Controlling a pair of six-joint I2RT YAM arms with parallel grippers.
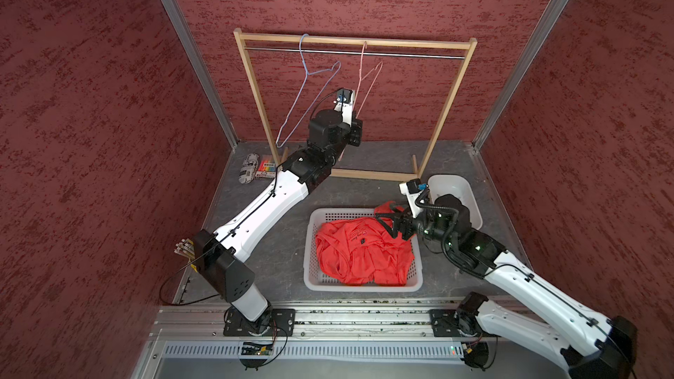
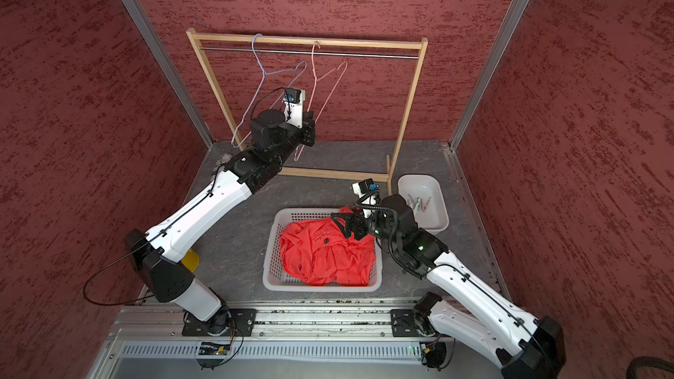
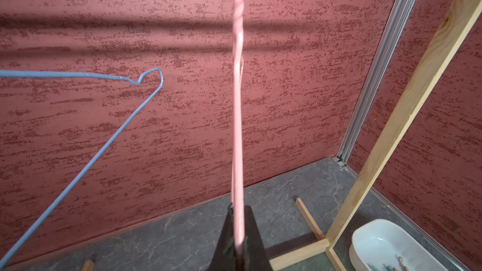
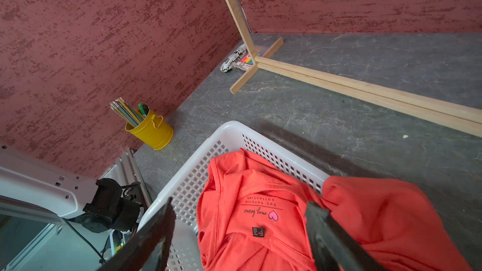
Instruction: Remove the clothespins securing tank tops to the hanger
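My left gripper is shut on the pink hanger (image 3: 238, 120), held upright with its hook at the rail (image 1: 393, 55). The blue hanger (image 3: 100, 155) hangs empty to its left. Red tank tops (image 4: 256, 190) lie in the perforated basket (image 1: 312, 245); no clothespins show on them. My right gripper hovers over the basket with open fingers, nothing clearly between them.
Clothespins lie in the white tub (image 2: 424, 214) at the right, partly hidden by the right arm in the top left view. The wooden rack (image 1: 449, 98) spans the back. A yellow cup (image 4: 153, 133) of pencils stands at the left.
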